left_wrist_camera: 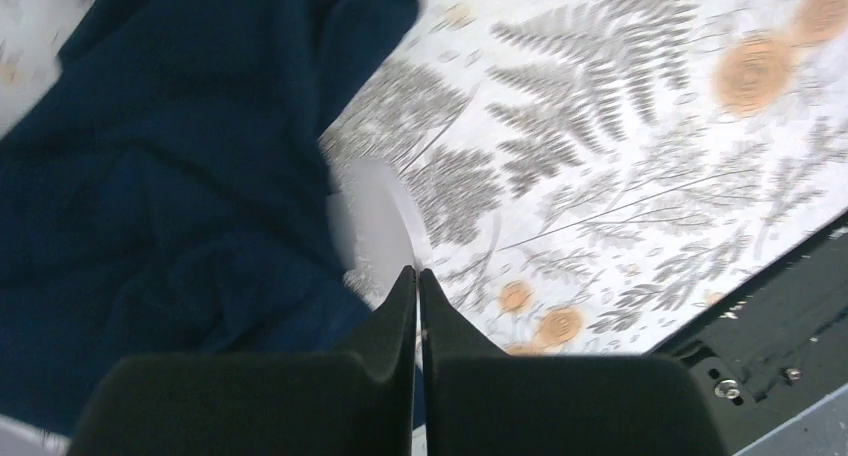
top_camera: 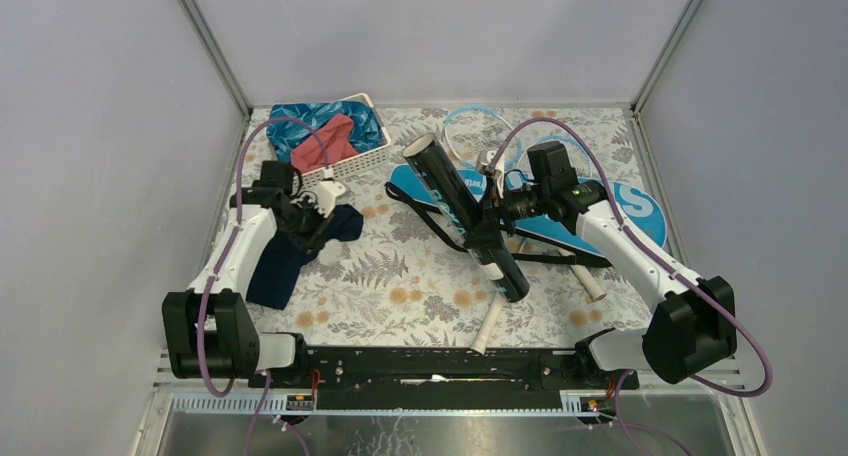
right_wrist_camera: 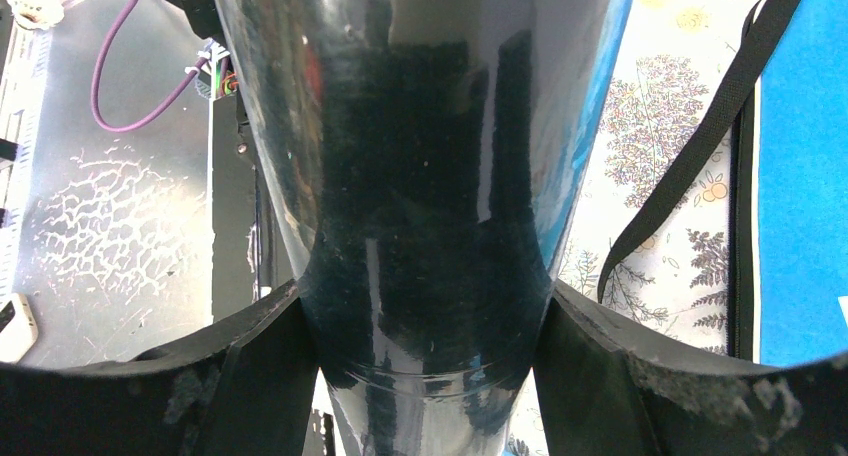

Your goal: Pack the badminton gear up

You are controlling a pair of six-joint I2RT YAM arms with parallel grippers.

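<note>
My right gripper point(top_camera: 485, 221) is shut on a long black shuttlecock tube point(top_camera: 440, 181), held tilted over the blue racket bag point(top_camera: 630, 216) with its black straps. My left gripper is shut, with a thin white round lid point(left_wrist_camera: 385, 216) held at its fingertips, over the edge of a navy cloth point(left_wrist_camera: 170, 186) at the left. Behind the bag lie light-blue racket frames point(top_camera: 470, 111). Pale handles point(top_camera: 490, 324) stick out from under the bag and tube, toward the front.
A white basket point(top_camera: 350, 166) lined with blue plastic, holding a red cloth point(top_camera: 320, 146), stands at the back left. Floral mat shows bare in the middle. A dark rail point(top_camera: 450, 366) runs along the front edge, with side walls at both sides.
</note>
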